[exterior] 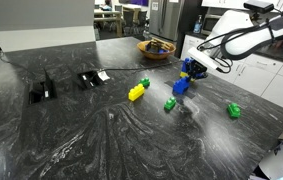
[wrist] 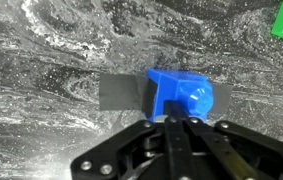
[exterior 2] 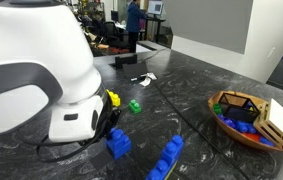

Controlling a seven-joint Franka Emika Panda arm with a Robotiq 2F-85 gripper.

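In the wrist view my gripper is shut right against a blue block (wrist: pixel 186 88) as seen from above, with nothing visible between its fingers. Dark strips show on the table at both sides of the block. From the second exterior view, a blue block (exterior 2: pixel 118 143) sits just below and beside the white arm; the fingertips are hidden there. A longer blue brick (exterior 2: pixel 166 162) lies to its right. The first exterior view has my gripper (exterior: pixel 188 74) low over the table, close by a blue block (exterior: pixel 181 87).
Yellow bricks (exterior: pixel 136 92), a green block (exterior: pixel 170 103) and another green block (exterior: pixel 234 110) lie around. A wooden bowl (exterior: pixel 156 49) holding things stands at the back. Black items (exterior: pixel 91 78) rest farther left. The front left of the table is clear.
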